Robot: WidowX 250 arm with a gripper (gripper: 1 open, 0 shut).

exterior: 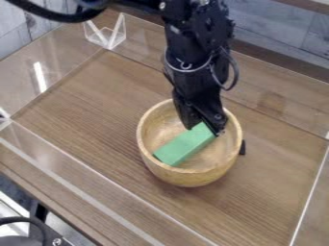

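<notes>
A round tan bowl (171,169) sits on the wooden table. Inside it lies a green rectangular block (179,150), slanting from lower left to upper right. My black gripper (203,123) reaches down from above into the back of the bowl, just above the block's upper end. Its fingertips are dark and small here, so whether anything is between them is hard to see; the fingers look closed.
A clear acrylic stand (104,33) stands at the upper left. A small dark object peeks out right of the bowl. The table is otherwise clear to the left and right. A cable shows at the lower left.
</notes>
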